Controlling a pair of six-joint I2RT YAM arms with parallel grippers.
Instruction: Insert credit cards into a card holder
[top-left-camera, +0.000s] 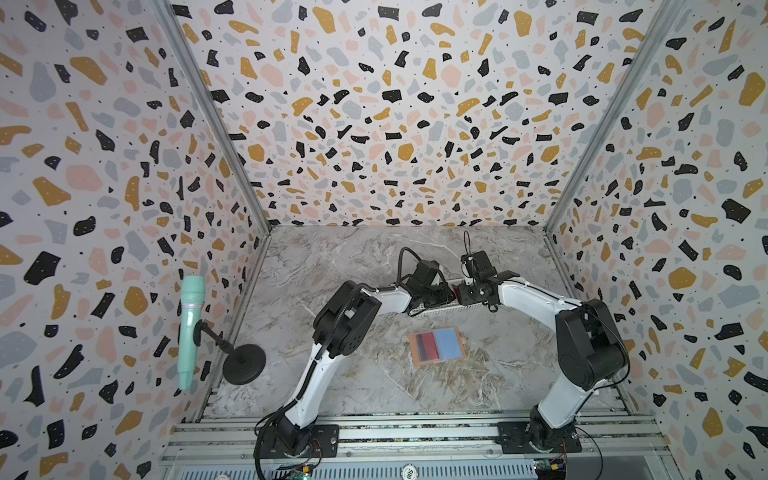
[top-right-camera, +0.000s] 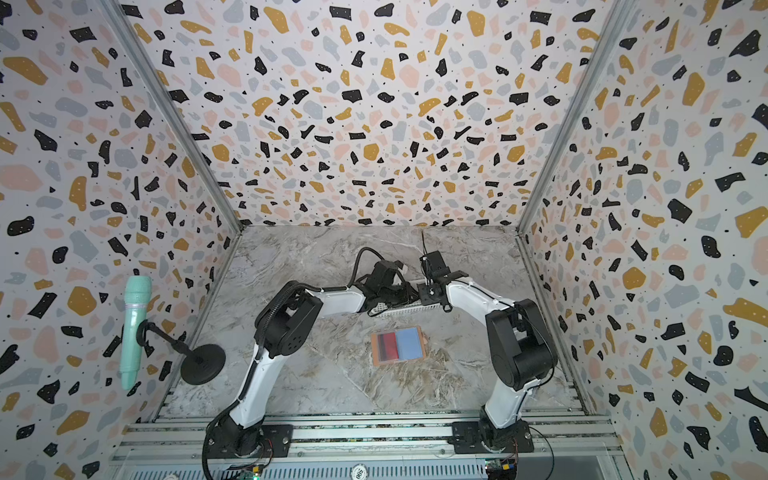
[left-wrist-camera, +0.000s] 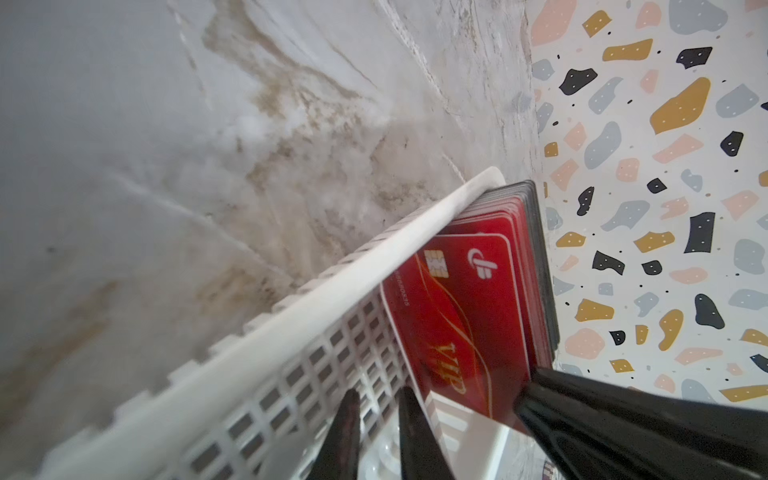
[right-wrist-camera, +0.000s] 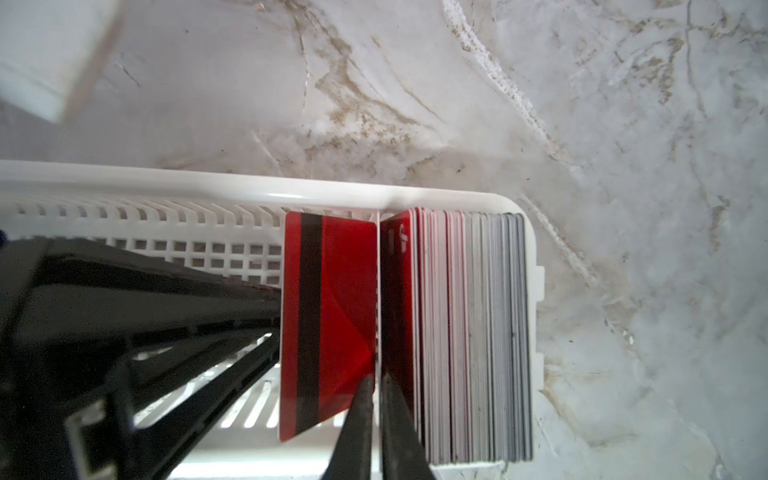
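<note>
A white slotted basket (right-wrist-camera: 200, 184) holds a tight stack of cards (right-wrist-camera: 472, 336) at its right end. Left of the stack, a red card with a black stripe (right-wrist-camera: 344, 280) leans leftward. In the left wrist view a red VIP card (left-wrist-camera: 472, 312) faces me. My left gripper is over the basket, its fingertips slightly apart with mesh showing between. My right gripper reaches down at the front of the stack, a thin pale edge running toward its narrow gap; whether it grips that edge is unclear. The tan card holder (top-left-camera: 413, 352), with red and blue areas, lies in front.
Both grippers crowd together over the basket, and a black left-arm finger (right-wrist-camera: 232, 296) comes close to the leaning card. A mint microphone on a stand (top-left-camera: 244, 364) is far left. Marble table behind and beside the holder is free.
</note>
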